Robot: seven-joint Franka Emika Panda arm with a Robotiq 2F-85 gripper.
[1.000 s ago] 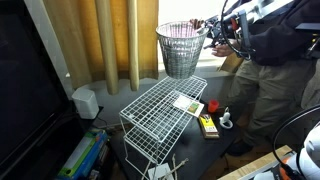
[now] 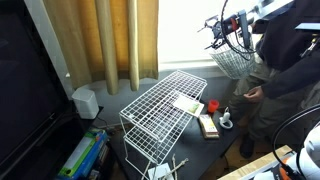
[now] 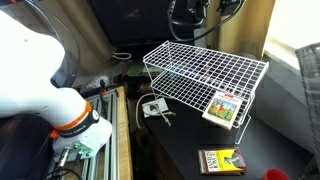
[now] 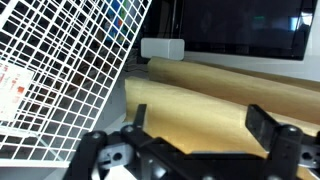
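Observation:
My gripper (image 2: pixel 214 34) hangs high above the dark table near the window. In the wrist view the gripper is open, its two dark fingers wide apart and nothing between them. Below it stands a white wire rack (image 3: pixel 195 62); a picture card (image 3: pixel 222 108) lies on its top near one edge. On the table beside the rack is a small yellow-and-red box (image 3: pixel 221 161). A red cup (image 2: pixel 213 106) stands close to that box. To the right, near a person, is a wire mesh basket (image 2: pixel 232 64), partly behind my arm.
The person's hand (image 2: pixel 255 93) and body are at the table's right side. Yellow curtains (image 2: pixel 120 40) hang behind, and a dark screen (image 4: pixel 240 25) stands to one side. A white cable (image 3: pixel 155 107) lies on the table near the rack.
The mesh basket has moved right, from above the rack's back toward the person. My arm and the things on the table look unchanged.

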